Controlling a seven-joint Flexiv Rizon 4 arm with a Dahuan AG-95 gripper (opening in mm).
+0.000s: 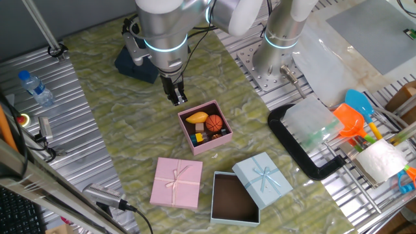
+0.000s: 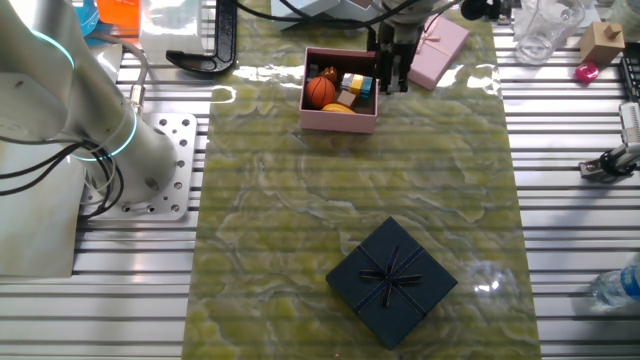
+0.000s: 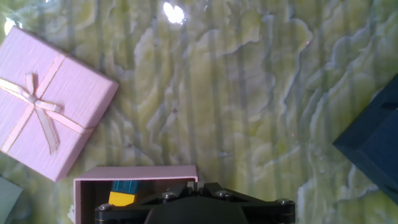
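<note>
My gripper [image 1: 179, 99] hangs above the mat beside the open pink box [image 1: 184, 138]; its fingers look shut in the wrist view, with nothing visible between them. Inside that box lie a yellow mango-like toy [image 1: 197, 117], a small basketball [image 1: 214, 123] and several small blocks [image 1: 198, 138]. A pink lid [image 1: 177, 182] with a ribbon bow rests flat on the mat. Close by stands an open, empty light-blue box [image 1: 234, 198], with its bowed lid [image 1: 263, 180] leaning over its edge. The dark blue box [image 2: 391, 283] has its bowed lid on.
A black clamp-like frame [image 1: 296, 153] and a clear container [image 1: 312, 121] sit beside the mat near colourful scoops [image 1: 350, 120]. A water bottle [image 1: 36, 89] lies off the opposite edge. Between the pink and dark boxes the mat [image 2: 290, 190] is bare.
</note>
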